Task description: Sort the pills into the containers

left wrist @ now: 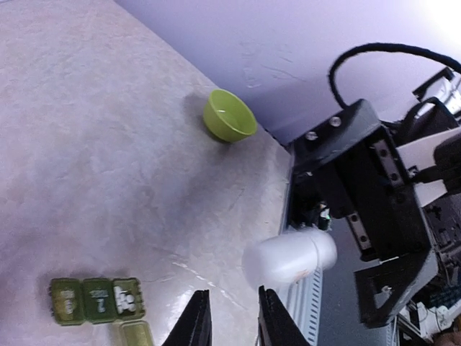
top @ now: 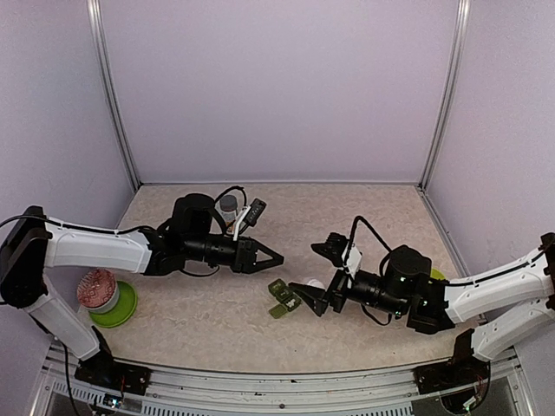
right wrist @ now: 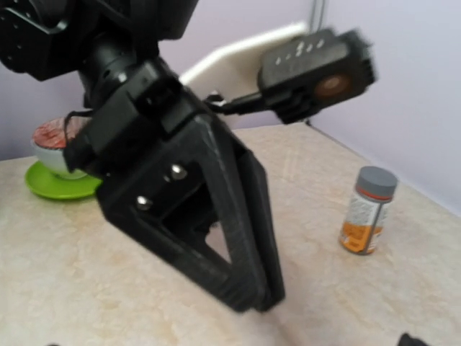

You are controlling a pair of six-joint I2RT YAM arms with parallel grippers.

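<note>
A white, motion-blurred cylindrical container (left wrist: 288, 256) appears by the spread fingers of my right gripper (top: 315, 272), and no finger visibly clasps it. That gripper is wide open; only its tips show at the bottom of the right wrist view. To the left, my left gripper (top: 279, 260) is partly open and empty, its narrow fingers (left wrist: 199, 317) apart in the left wrist view. Below the container, green pill boxes (left wrist: 99, 299) lie on the table, with white pills showing in one compartment. Farther back stands a grey-capped bottle (right wrist: 369, 209) with an orange-and-white label.
A light green cup (left wrist: 229, 115) stands at the table's right side, mostly behind the right arm from above. At the left, a bowl with reddish contents (top: 97, 290) sits on a green plate (top: 128, 305). The back middle of the table is clear.
</note>
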